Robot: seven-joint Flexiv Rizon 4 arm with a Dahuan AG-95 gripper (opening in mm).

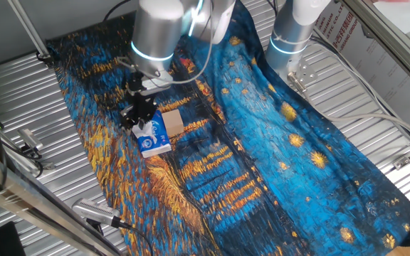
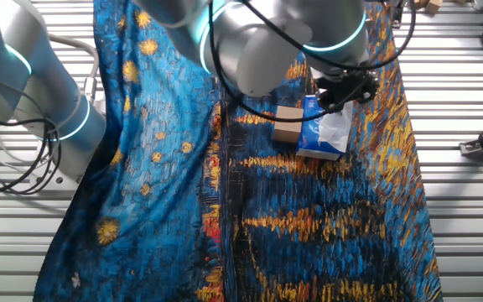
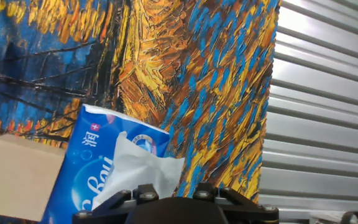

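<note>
A blue and white tissue pack (image 1: 154,137) lies on the patterned cloth, with a white tissue (image 3: 138,165) sticking up from its top in the wrist view. Against its side sits a plain light-brown box (image 1: 172,122). My black gripper (image 1: 139,112) is over the pack's far end. At the bottom of the wrist view, my gripper is open, its fingers apart beside the tissue's lower right part. Nothing shows held between them. In exterior view 2 the gripper (image 2: 350,87) partly covers the pack (image 2: 324,134); how high it hangs is hard to judge.
The Van Gogh-style cloth (image 1: 223,167) covers much of the slatted metal table (image 1: 30,92) and is clear in front of the pack. Part of my own arm (image 1: 290,43) stands at the back right. A grey device (image 1: 95,211) with a cable lies at the front left.
</note>
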